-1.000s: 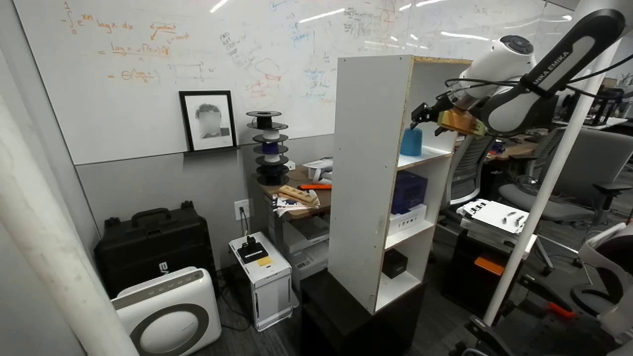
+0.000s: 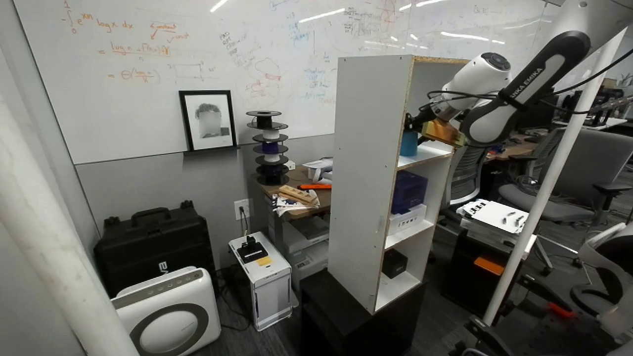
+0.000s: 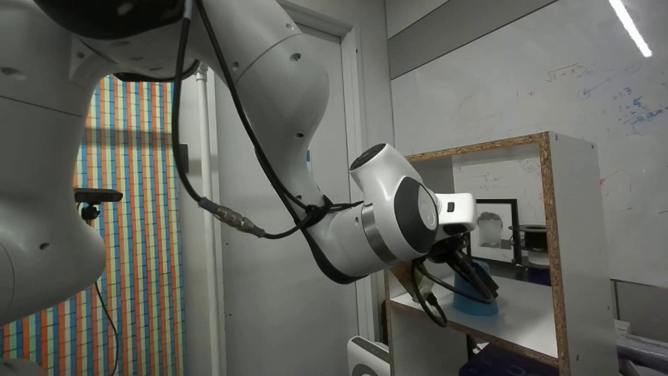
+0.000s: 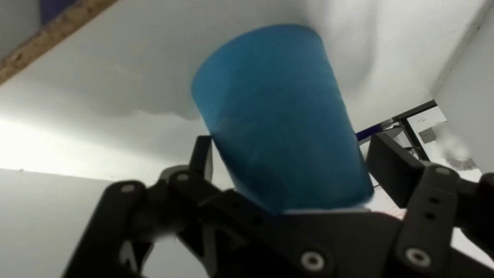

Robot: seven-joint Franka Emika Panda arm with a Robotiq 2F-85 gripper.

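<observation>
A blue cup-like object (image 4: pixel 282 120), broad and tapered, stands on the white top shelf (image 3: pixel 526 307) of the bookcase. In exterior view 1 only part of the blue object (image 2: pixel 409 144) shows, below the hand. My gripper is open, its fingers spread to either side of the blue object in the wrist view. The left finger (image 4: pixel 201 155) lies close along one side and the right finger (image 4: pixel 393 169) stands by the other; whether they touch it I cannot tell. Exterior view 2 shows the black fingers (image 3: pixel 476 275) in front of the blue object (image 3: pixel 474 306).
The bookcase side panel (image 2: pixel 365 178) stands close beside the hand. On the shelf below are a dark purple box (image 2: pixel 409 193) and a white box (image 2: pixel 408 219); a black box (image 2: pixel 394 263) sits at the bottom. Around the blue object the top shelf looks clear.
My arm has moved left and down into the top compartment, bringing the open gripper from above the blue object to around it. The blue object appears to stand in the same place.
</observation>
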